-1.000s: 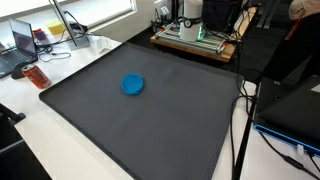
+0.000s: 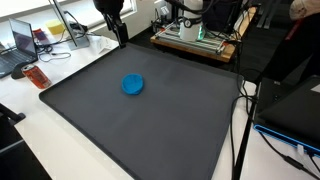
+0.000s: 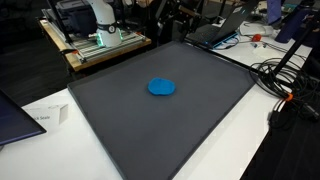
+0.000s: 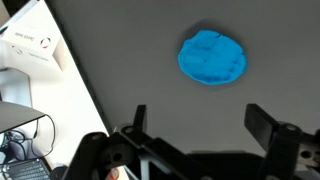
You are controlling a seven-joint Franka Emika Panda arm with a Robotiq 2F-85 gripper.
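Observation:
A round, crumpled-looking blue piece [image 4: 212, 57] lies flat on the dark grey mat, ahead of my gripper in the wrist view. In exterior view 1 the same blue piece [image 2: 132, 84] rests left of the mat's middle. My gripper stands open, its two fingers far apart and only bare mat between them. In exterior view 1 the gripper [image 2: 120, 38] hangs near the mat's far edge, apart from the blue piece. The upper part of the arm is cut off by the frame.
A red can [image 2: 36, 76] and a laptop [image 2: 24, 40] stand on the white table [image 2: 62, 110] left of the mat. Cables [image 3: 285, 85] run beside the mat. Most of the dark mat [image 2: 170, 125] is clear.
My gripper was out of sight a second ago in exterior view 1. It has come into view at the top and lowered toward the mat's far edge. The blue piece has stayed put.

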